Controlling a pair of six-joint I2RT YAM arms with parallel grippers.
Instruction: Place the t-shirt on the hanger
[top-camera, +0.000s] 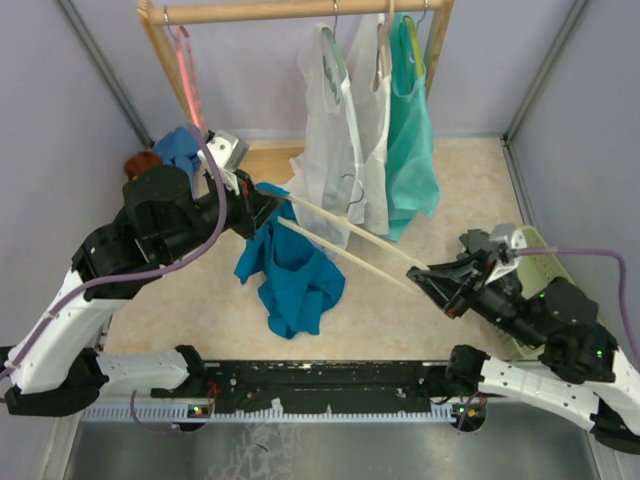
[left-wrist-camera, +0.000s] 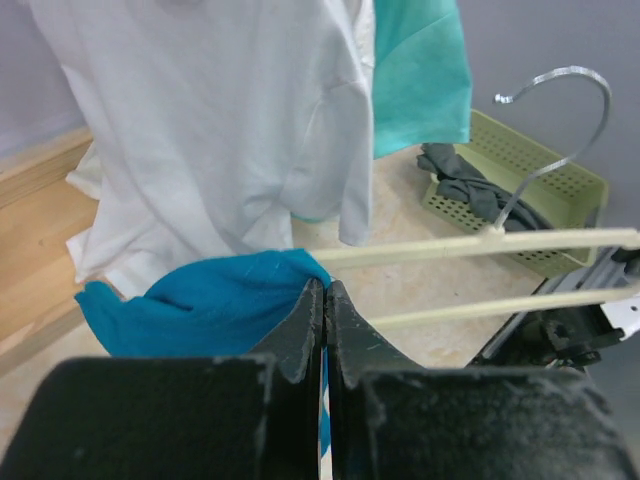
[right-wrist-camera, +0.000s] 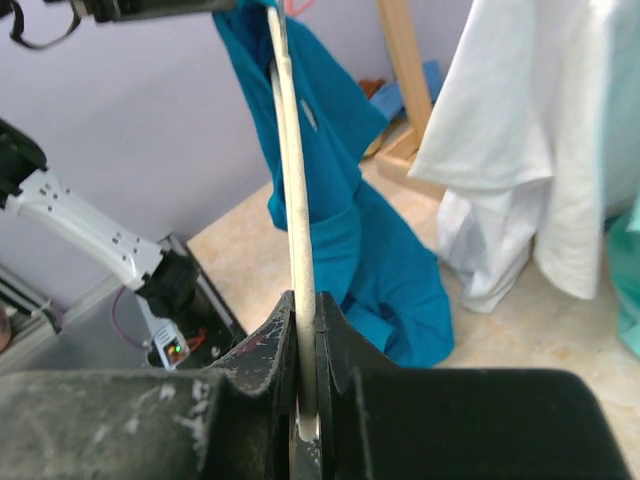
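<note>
The blue t shirt (top-camera: 290, 275) hangs in folds from my left gripper (top-camera: 272, 203), which is shut on its upper edge; in the left wrist view the cloth (left-wrist-camera: 240, 300) is pinched at the fingertips. My right gripper (top-camera: 420, 278) is shut on one end of the pale hanger (top-camera: 380, 244), whose two bars slant up and left toward the shirt. The hanger's far end meets the shirt's top beside the left gripper. In the right wrist view the bar (right-wrist-camera: 293, 170) runs up to the cloth; whether its tip is inside the neck, I cannot tell.
A wooden rack (top-camera: 290, 11) stands at the back with white shirts (top-camera: 325, 130) and a mint-green shirt (top-camera: 410, 150) hanging close behind the hanger. An empty pink hanger (top-camera: 187, 75) hangs at left. A green basket (left-wrist-camera: 555, 175) with dark cloth sits at right.
</note>
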